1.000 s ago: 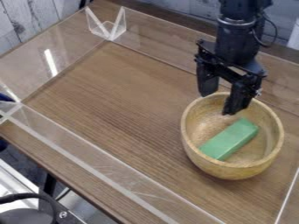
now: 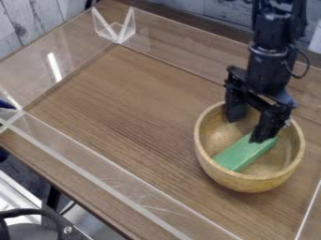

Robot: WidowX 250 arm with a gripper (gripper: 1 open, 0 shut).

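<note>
My black gripper [image 2: 256,113] hangs over the back part of a light wooden bowl [image 2: 220,169] on the right of the camera view, its fingers spread open and reaching down toward the rim and interior. A green rectangular block [image 2: 242,154] lies diagonally in the bowl, below the fingertips. Whether the fingers touch the bowl or block cannot be told.
A wooden table [image 2: 107,103] fills most of the view, clear at the centre and left. A small white, open-framed object [image 2: 114,28] sits at the back left. Black hardware with cables lies at the bottom left corner.
The gripper has moved right and slightly down over the bowl. The bowl and green block look much the same.
</note>
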